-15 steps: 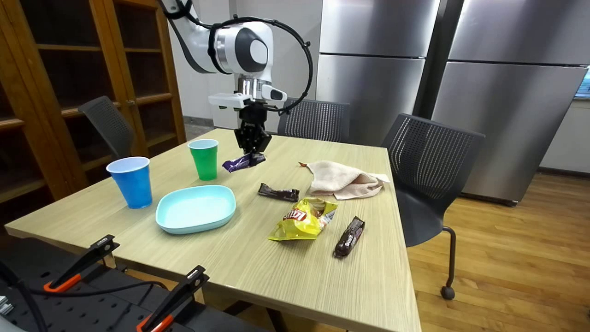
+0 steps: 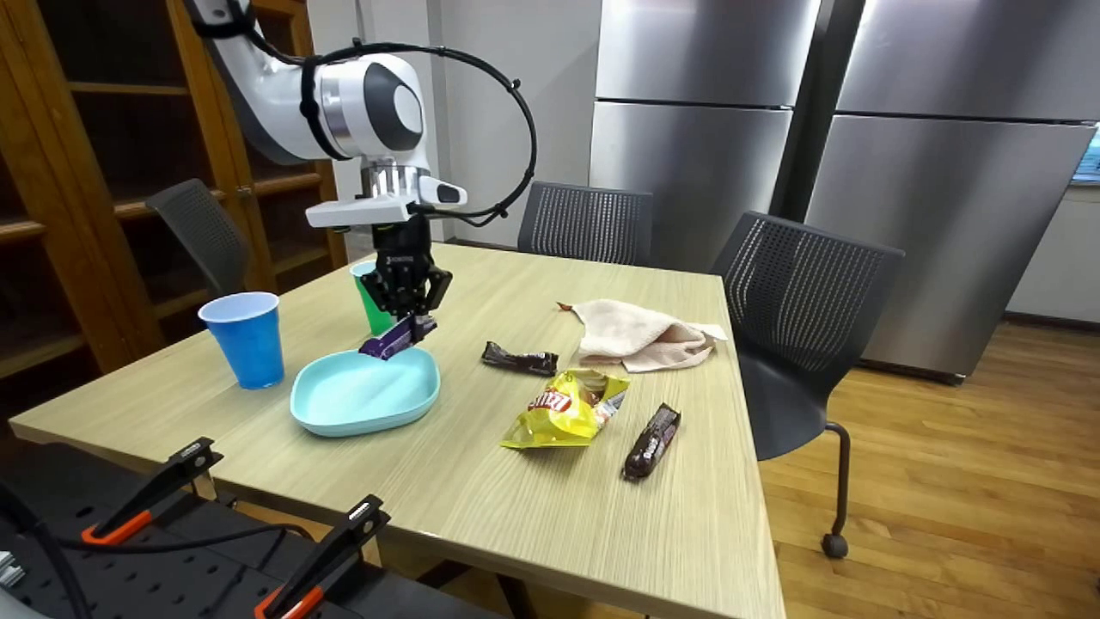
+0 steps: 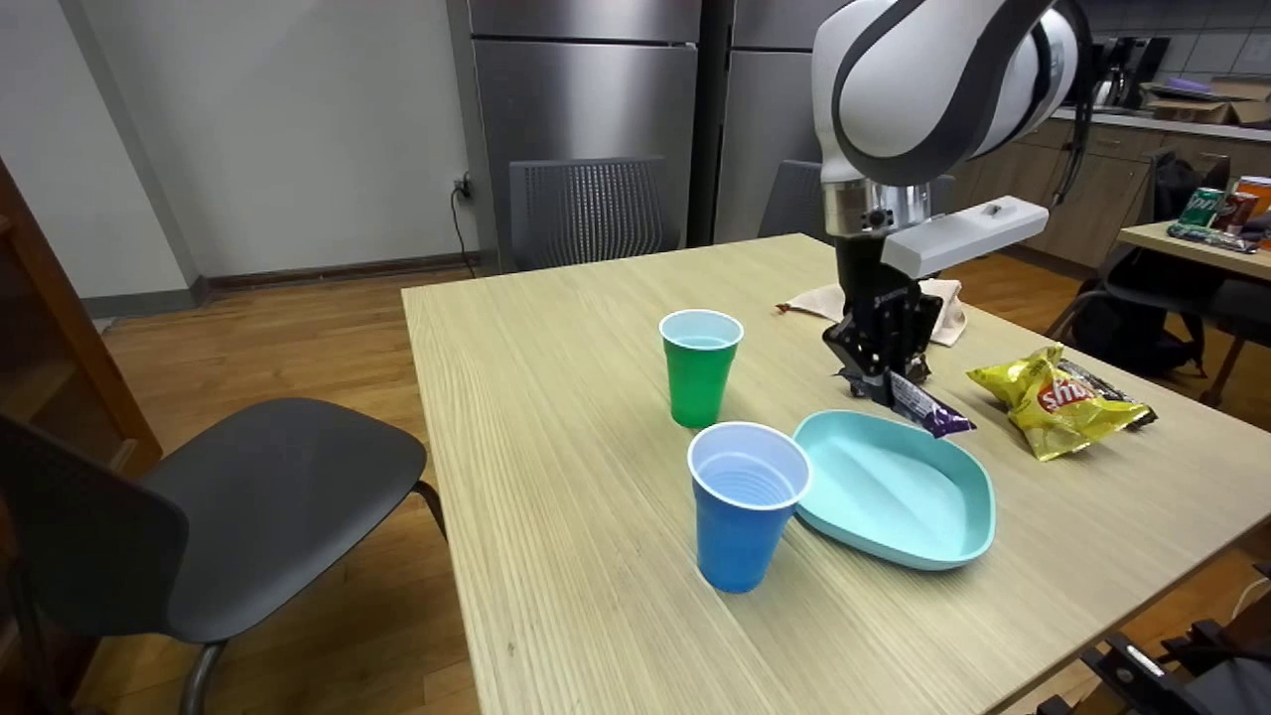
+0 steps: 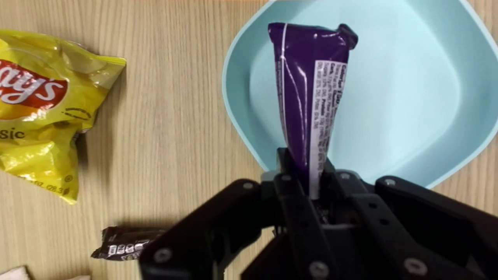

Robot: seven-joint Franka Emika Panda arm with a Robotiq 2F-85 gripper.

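Note:
My gripper is shut on a purple-wrapped bar (image 4: 303, 93), whose free end points away from the fingers. In exterior view 1 the bar (image 2: 388, 340) hangs above the back part of the turquoise plate (image 2: 363, 418), apart from it. From the other side, in exterior view 2, the bar (image 3: 923, 405) slants down over the edge of the plate (image 3: 888, 524). The plate is empty. In the wrist view the bar covers part of the plate (image 4: 397, 93).
A blue cup (image 2: 247, 340) and a green cup (image 3: 699, 369) stand beside the plate. A yellow chip bag (image 2: 567, 409), two dark-wrapped bars, one near (image 2: 651, 442) and one farther back (image 2: 518, 359), and a beige cloth (image 2: 644, 335) lie on the other side.
The arm has carried the purple bar left and toward the camera in exterior view 1, from the open table near the green cup to over the plate. The other objects have stayed put.

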